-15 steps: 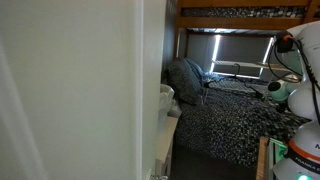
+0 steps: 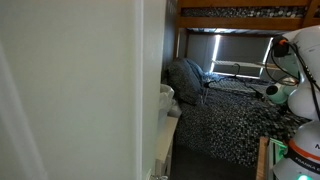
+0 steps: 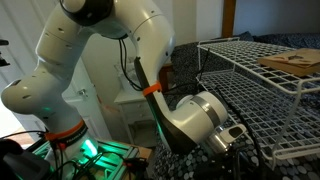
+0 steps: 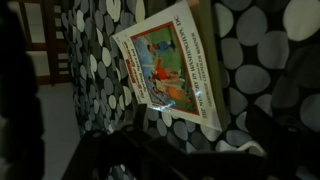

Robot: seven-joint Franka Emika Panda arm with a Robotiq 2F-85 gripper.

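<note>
A flat book or box (image 4: 165, 68) with a colourful picture on its white-edged cover lies on a dark cloth with pale spots (image 4: 282, 50) in the wrist view. Its near corner points down toward my gripper. Two dark finger shapes stand well apart at the bottom of that view, and nothing shows gripped between them. The fingers look open, above the cloth and close to the book's lower end. In exterior view 2 my white arm (image 3: 195, 125) bends low over the spotted cloth, its dark end partly hidden at the lower right.
A white wire rack (image 3: 262, 75) stands close beside the arm, with a brown board (image 3: 290, 62) on top. Behind the arm is a white cabinet (image 3: 140, 108). A pale wall (image 2: 70, 90) blocks much of exterior view 1.
The arm's far end at the right of exterior view 1 appears to have shifted very slightly. Nothing else has visibly moved.
</note>
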